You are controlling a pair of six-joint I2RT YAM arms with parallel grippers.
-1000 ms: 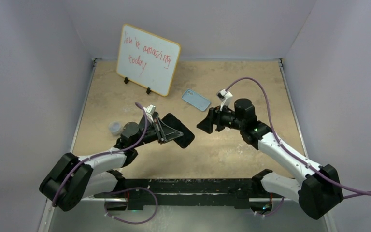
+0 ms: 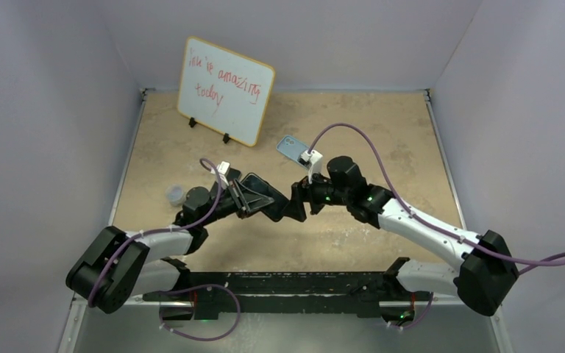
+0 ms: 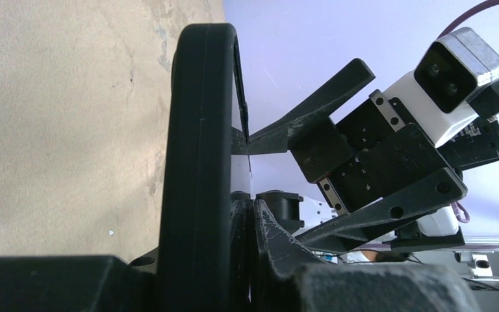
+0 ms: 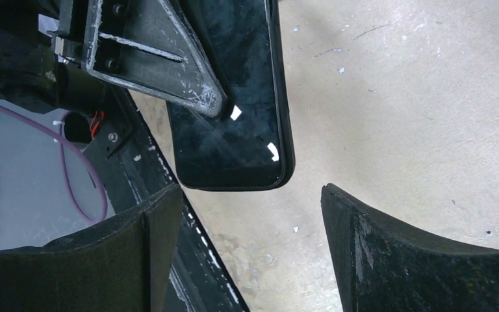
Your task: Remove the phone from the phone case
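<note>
My left gripper (image 2: 254, 202) is shut on a black phone (image 2: 268, 187), held up above the table and tilted; in the left wrist view the phone (image 3: 195, 156) stands edge-on between the fingers. In the right wrist view the phone's dark glossy face (image 4: 234, 149) shows, with a left finger across it; I cannot tell where case and phone part. My right gripper (image 2: 299, 206) is open, its two fingertips (image 4: 336, 198) just below the phone's lower end, with nothing clearly between them.
A light blue phone-shaped item (image 2: 290, 147) lies behind the grippers. A whiteboard (image 2: 224, 88) stands at the back left, a small clear round container (image 2: 176, 195) at the left. The right of the table (image 2: 397, 140) is clear.
My right gripper has moved left and down toward the phone's end. The held phone has shifted slightly left and up.
</note>
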